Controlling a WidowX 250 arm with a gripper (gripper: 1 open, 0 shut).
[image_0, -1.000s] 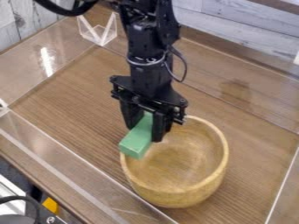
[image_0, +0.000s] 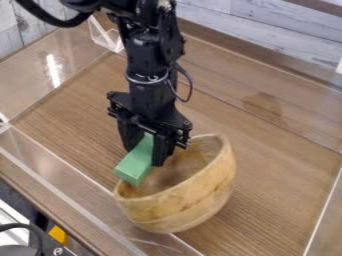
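Note:
My gripper (image_0: 146, 140) is shut on a green object (image_0: 135, 161), holding it over the left part of a wooden bowl (image_0: 201, 199). The bowl is tilted, its right side raised, and the green object reaches down inside its near-left rim. The fingertips are partly hidden by the object and the arm.
The wooden table (image_0: 261, 120) is clear to the right, and a clear plastic object stands at the back left. White wall boards (image_0: 301, 35) line the back. A small yellow object (image_0: 56, 233) and dark cables lie off the front left edge.
The gripper and green object have moved left and slightly toward the camera. The bowl has shifted left and tipped from its flatter pose.

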